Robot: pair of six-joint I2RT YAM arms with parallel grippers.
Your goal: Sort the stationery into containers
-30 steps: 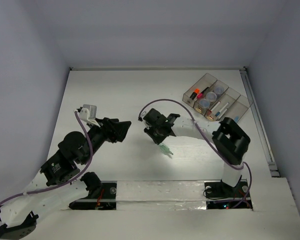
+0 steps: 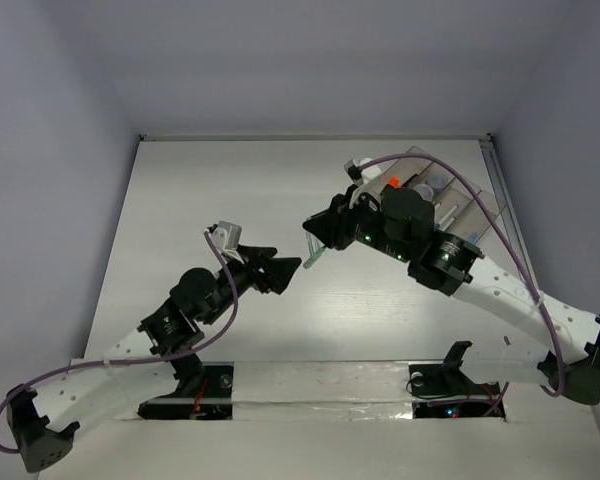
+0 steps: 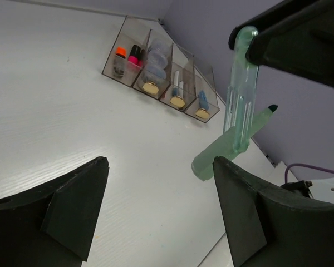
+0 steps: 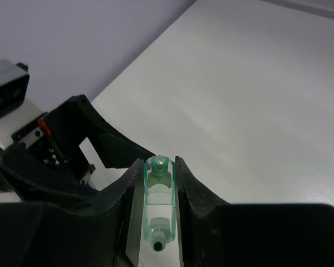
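Observation:
A translucent green stationery piece (image 3: 242,103) hangs above the table, its upper end held by my right gripper, which is shut on it. At its lower end a slanted green cylinder (image 3: 214,156) has a dark tip. My left gripper (image 2: 292,272) is close on the left in the top view. The left wrist view shows that gripper's fingers (image 3: 80,192) apart, the gap between them empty, with the green piece above and beyond the right-hand finger. In the right wrist view, the left gripper's fingers (image 4: 119,150) reach toward the piece; contact cannot be judged.
A clear divided organizer (image 3: 122,79) stands at the back right, with orange-capped and pink items, round tubs and white and blue sticks in its compartments. The right arm partly covers it from above. The white table (image 2: 220,180) is otherwise bare.
My right gripper has lifted the green piece off the table and swung it up and around, away from the front edge. My left gripper has moved right and slightly frontward, closer to it.

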